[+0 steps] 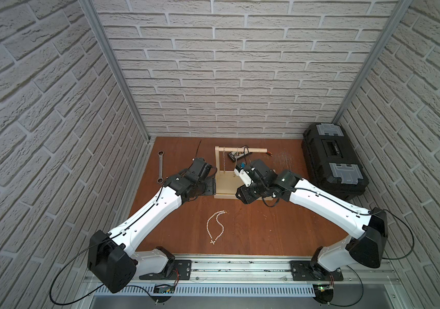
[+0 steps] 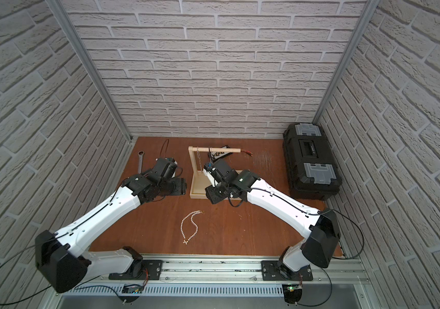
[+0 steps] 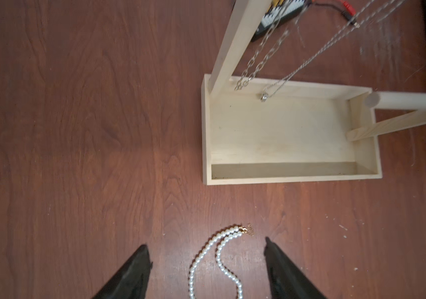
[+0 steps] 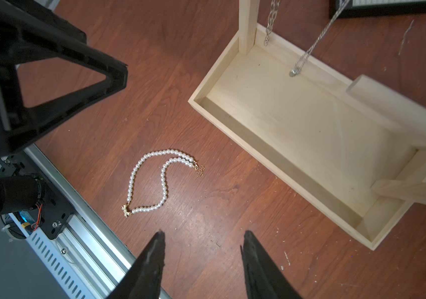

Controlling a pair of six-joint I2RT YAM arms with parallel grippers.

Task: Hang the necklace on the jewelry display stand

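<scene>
A pearl necklace (image 1: 220, 231) with gold clasp and pendant lies loosely on the wooden table in front of the display stand. The stand is pale wood, with a tray base (image 3: 206, 134) and an upright post (image 3: 233, 44) carrying a bar. Silver chains (image 4: 312, 44) hang from it. My left gripper is open above the table, just left of the stand, nothing between its fingers. My right gripper is also open and empty, above the stand's front right area. In both top views the arms partly hide the stand.
A wrench (image 1: 160, 167) lies at the left. A black toolbox (image 1: 333, 159) fills the back right. A small black device with wires (image 3: 282, 15) lies behind the stand. The table's front around the necklace is clear, bordered by a metal rail (image 1: 240, 260).
</scene>
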